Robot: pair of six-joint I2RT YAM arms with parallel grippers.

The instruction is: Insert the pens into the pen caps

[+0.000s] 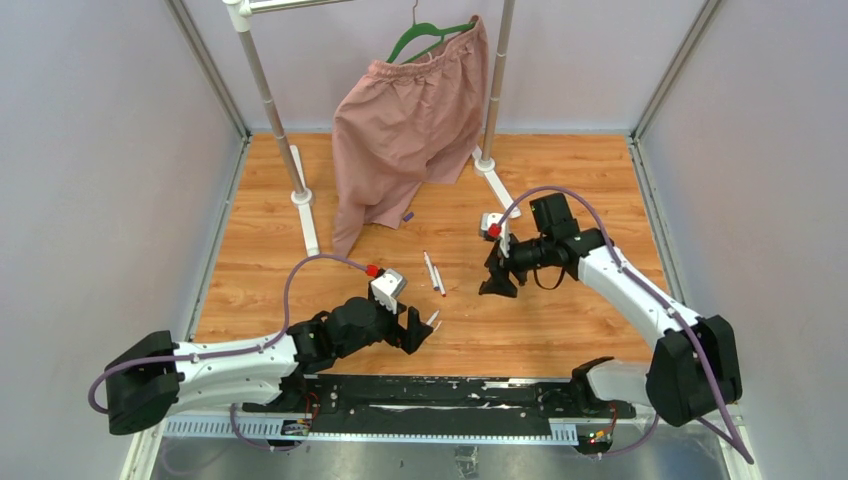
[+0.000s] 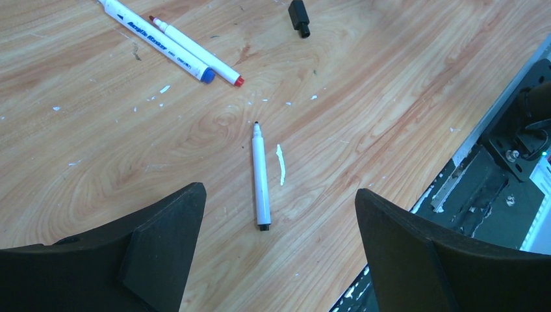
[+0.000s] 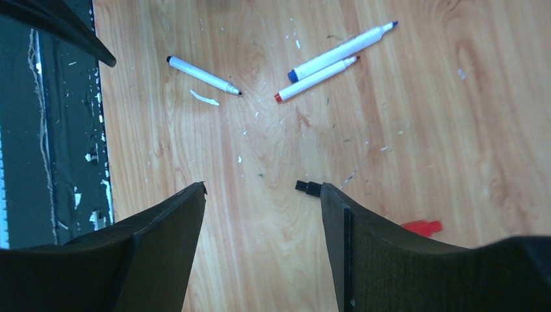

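My left gripper stands open above a thin white pen (image 2: 260, 175) with a black end, nothing between its fingers. Beside each other lie a blue marker and a red marker, both with tips bare in the right wrist view. My right gripper is open over the wood near a black cap (image 3: 308, 188), partly hidden by a finger, and a red cap (image 3: 421, 227). A small blue piece (image 1: 408, 216), perhaps a cap, lies by the hanging cloth.
Pink shorts (image 1: 400, 140) hang from a rack whose feet (image 1: 305, 225) stand on the back of the floor. A dark metal edge (image 1: 440, 395) runs along the front. The middle right of the wood (image 1: 530, 335) is clear.
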